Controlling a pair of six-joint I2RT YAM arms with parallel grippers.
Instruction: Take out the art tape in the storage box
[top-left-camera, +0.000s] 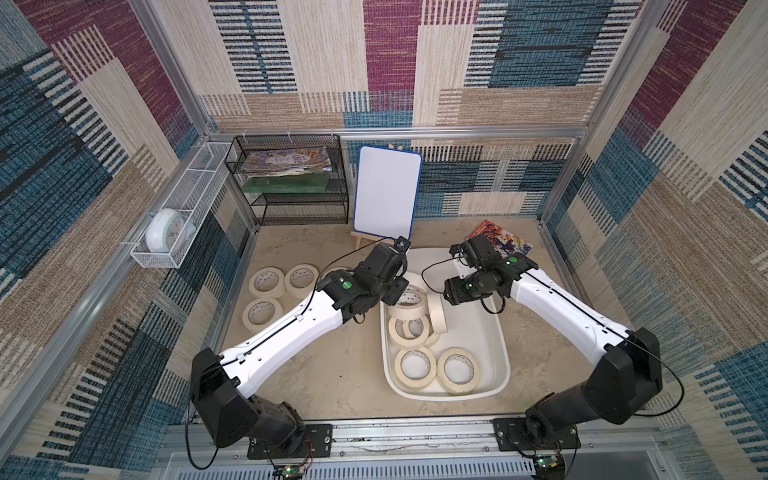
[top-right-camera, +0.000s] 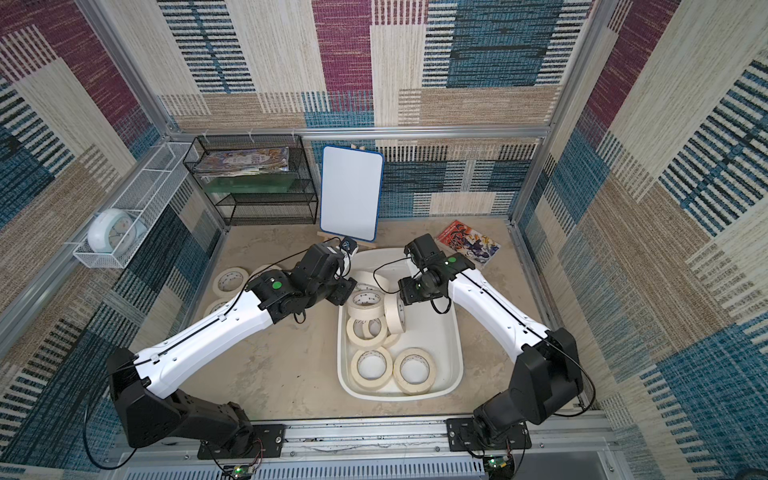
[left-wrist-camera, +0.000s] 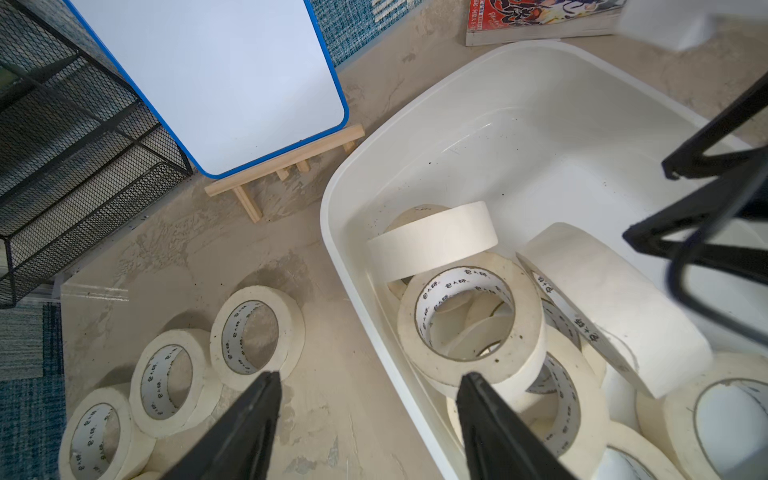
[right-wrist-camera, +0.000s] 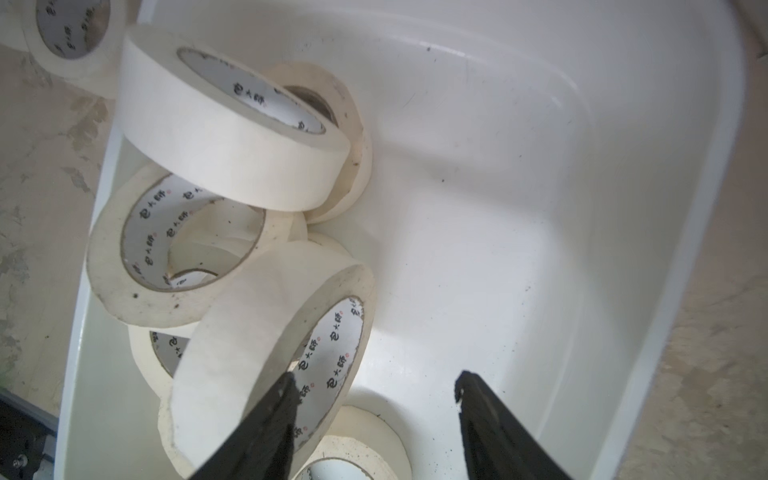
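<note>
The white storage box (right-wrist-camera: 684, 240) holds several cream art tape rolls heaped along its left side. One roll (right-wrist-camera: 232, 344) leans on edge against the heap; another roll (left-wrist-camera: 448, 365) lies on top, left of it. A further roll (right-wrist-camera: 216, 148) rests tilted behind. My left gripper is open over the box's left wall, with nothing between its fingers. Inside the box area, my right gripper has its fingers apart; its left finger overlaps the leaning roll in the right wrist view, and I cannot tell whether they touch.
Several tape rolls lie on the table left of the box, one nearby (left-wrist-camera: 292, 336). Behind stand a whiteboard (top-left-camera: 388, 192) on an easel and a black wire rack (top-left-camera: 300, 216). A magazine (top-left-camera: 504, 238) lies back right. The box's right half is bare except for a tape roll at the front.
</note>
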